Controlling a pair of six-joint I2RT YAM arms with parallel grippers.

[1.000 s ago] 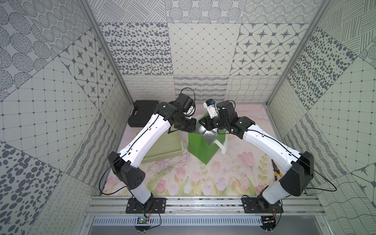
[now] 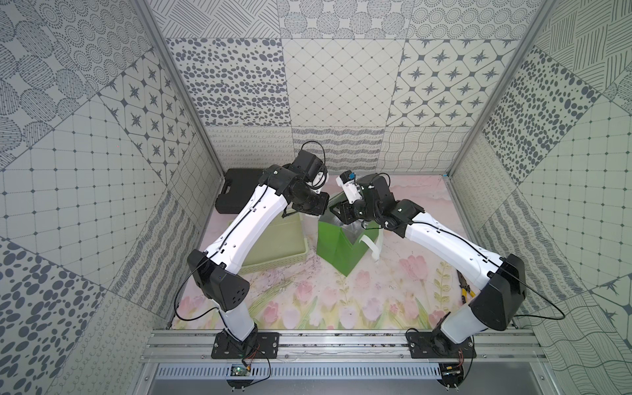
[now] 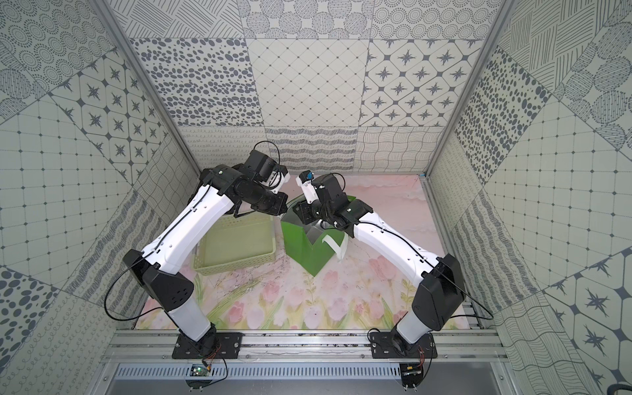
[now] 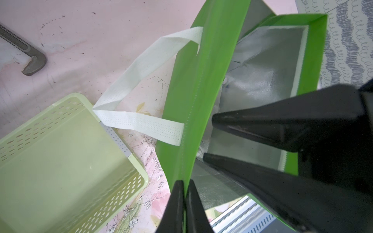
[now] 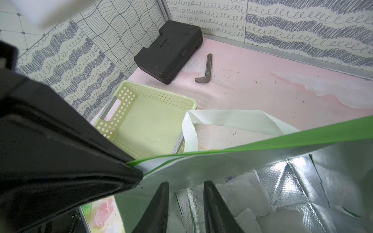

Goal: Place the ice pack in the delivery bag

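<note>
The green delivery bag (image 2: 344, 253) stands open at the middle, with white straps (image 4: 143, 124) and a silver lining (image 5: 287, 186). My left gripper is shut on the bag's left rim, the green edge between its fingertips. My right gripper is part open over the bag's interior, nothing seen between its fingers. Pale crumpled shapes (image 5: 240, 194) lie inside the bag; whether one is the ice pack I cannot tell.
A pale green basket (image 3: 233, 240) is left of the bag, with a black case (image 5: 169, 50) and a wrench (image 5: 207, 69) behind. The table (image 3: 388, 230) right of the bag is clear except for tools near the right edge. Both arms crowd close above the bag.
My left gripper has moved slightly toward the back. My right gripper has shifted a little toward the left over the bag.
</note>
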